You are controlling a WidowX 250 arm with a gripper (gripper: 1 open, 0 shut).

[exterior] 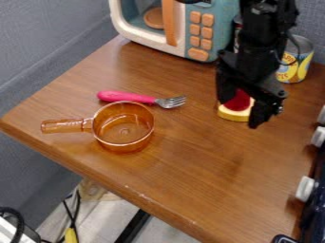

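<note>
My black gripper (245, 99) is lowered at the right side of the table over a red object (234, 100) standing on a yellow slice-like base (233, 113), its fingers around the red piece; whether they grip it I cannot tell. An amber transparent pan (124, 126) with its handle to the left sits on the wooden table (178, 190). A pink fork (127, 98) lies just above the pan.
A toy microwave (165, 24) stands at the back. A can (291, 65) is partly hidden behind my arm. A dark appliance with white knobs (306, 190) lines the right edge. The front middle of the table is clear.
</note>
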